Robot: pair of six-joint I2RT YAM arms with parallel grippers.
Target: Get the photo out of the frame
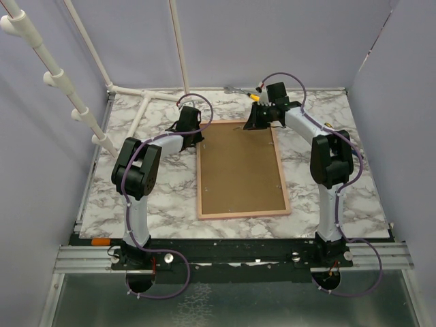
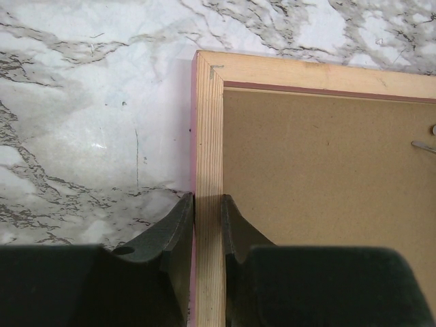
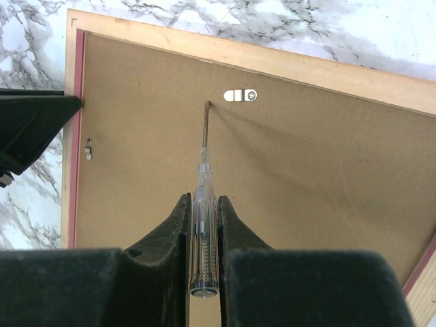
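Observation:
The photo frame [image 1: 242,215] lies back side up on the marble table, its brown backing board [image 2: 320,170] held by small metal clips [image 3: 240,95]. My left gripper is shut on the left wooden side near the upper corner. My right gripper is shut on a clear-handled screwdriver [image 3: 205,174], whose tip points at the board just left of and a little below the top clip. Another clip [image 3: 88,148] sits on the left side.
White pipes [image 1: 65,82] stand at the back left. More tools [image 1: 238,91] lie behind the frame. The table in front of and beside the frame is mostly clear.

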